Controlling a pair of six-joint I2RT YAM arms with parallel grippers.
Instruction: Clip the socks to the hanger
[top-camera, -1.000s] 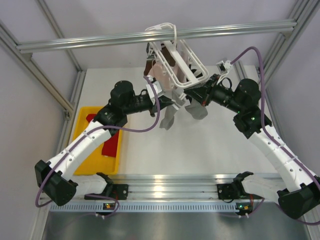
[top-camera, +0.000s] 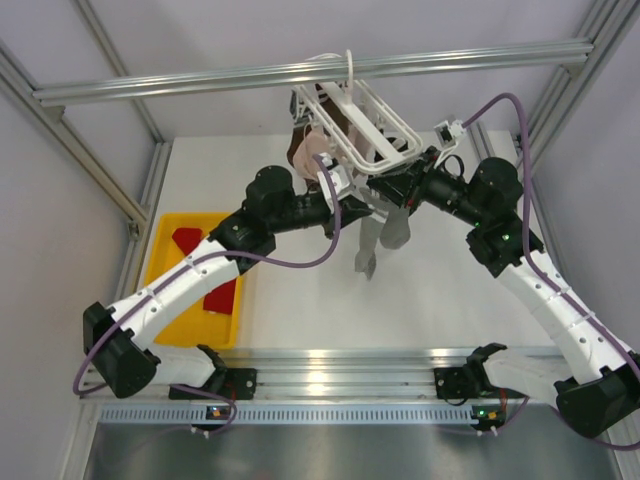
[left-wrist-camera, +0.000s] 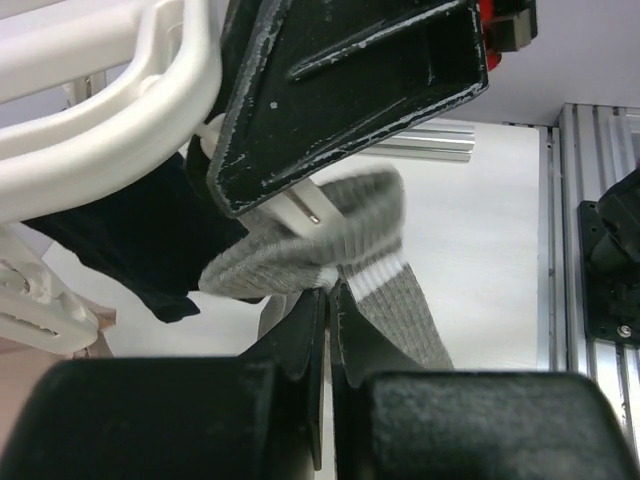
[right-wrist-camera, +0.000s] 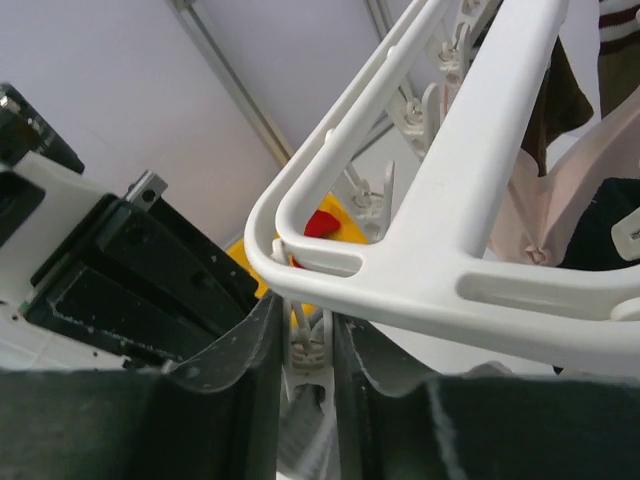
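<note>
A grey sock with white bands (left-wrist-camera: 390, 290) hangs from the tips of my left gripper, which is shut on its edge; in the top view it dangles as a pale strip (top-camera: 367, 252). At the near right corner of the white hanger (top-camera: 395, 158), my right gripper has its fingers on both sides of a white clip (right-wrist-camera: 306, 355). The clip's tip (left-wrist-camera: 308, 208) lies against the raised sock fold in the left wrist view; whether cloth is inside the clip, I cannot tell. Blurred grey cloth (right-wrist-camera: 302, 440) shows under the clip.
Other socks, among them a pink one (top-camera: 312, 152) and a dark one (left-wrist-camera: 150, 240), hang from the hanger. It hangs on a metal rail (top-camera: 220, 82). A yellow bin (top-camera: 190, 335) with red cloth (top-camera: 219, 297) stands left. Both arms are close together under the hanger.
My left gripper has moved right with the grey sock, toward the clip at the hanger's corner. The right arm has barely moved, its fingers shifting slightly.
</note>
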